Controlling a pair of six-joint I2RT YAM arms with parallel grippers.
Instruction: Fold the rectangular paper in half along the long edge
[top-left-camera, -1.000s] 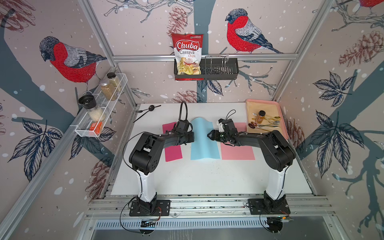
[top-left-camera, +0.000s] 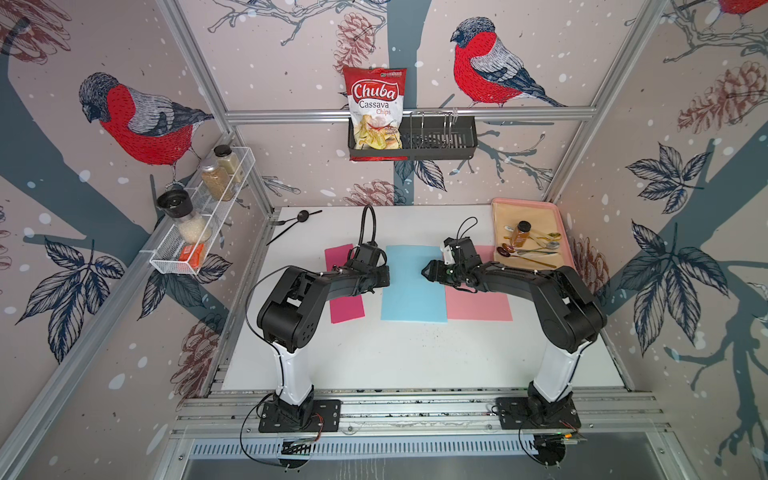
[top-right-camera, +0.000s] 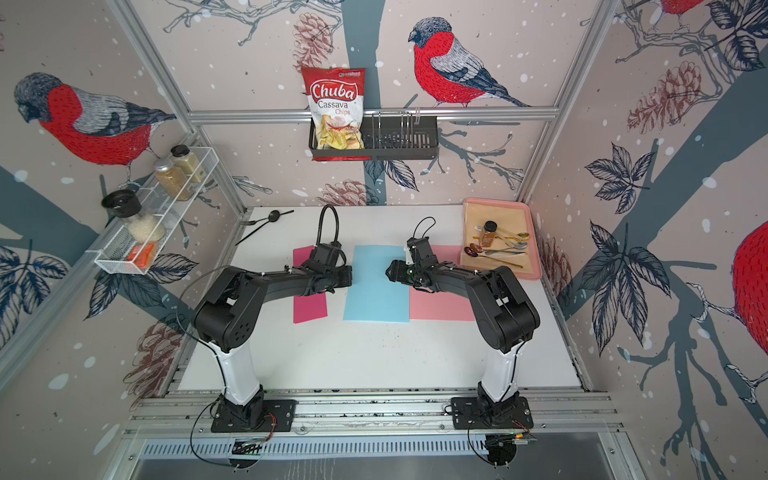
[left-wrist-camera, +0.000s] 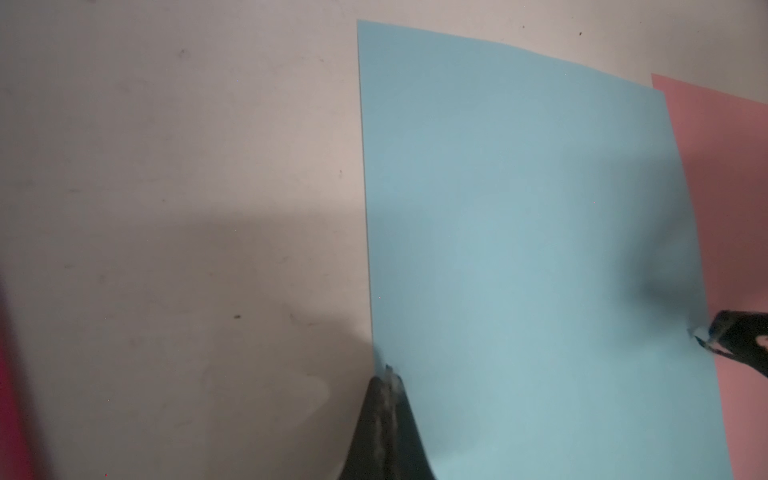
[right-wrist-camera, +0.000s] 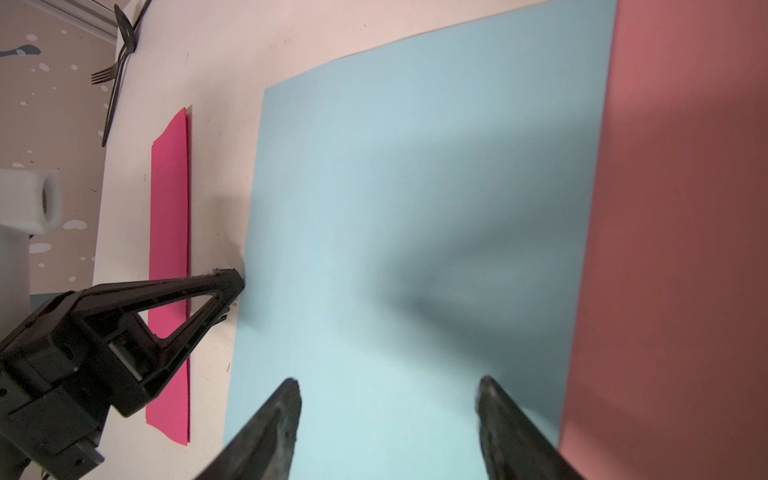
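Observation:
A light blue sheet (top-left-camera: 413, 308) lies flat between a narrow magenta paper (right-wrist-camera: 168, 200) and a pink sheet (left-wrist-camera: 744, 240), whose edge meets its right side. My left gripper is shut at the blue sheet's left edge, low over it, nothing visible between its fingers; the same gripper shows in the right wrist view. My right gripper stands open over the blue sheet near its right half, fingers wide apart with nothing between them.
A pink tray (top-left-camera: 532, 204) with cutlery and a jar is at back right. Dark utensils (top-right-camera: 272, 216) lie at back left. The front of the table is clear. A wire shelf (top-left-camera: 168, 260) hangs on the left.
The blue sheet was bowed up in the middle and now lies flat, its right edge further right. My right gripper has shifted slightly right.

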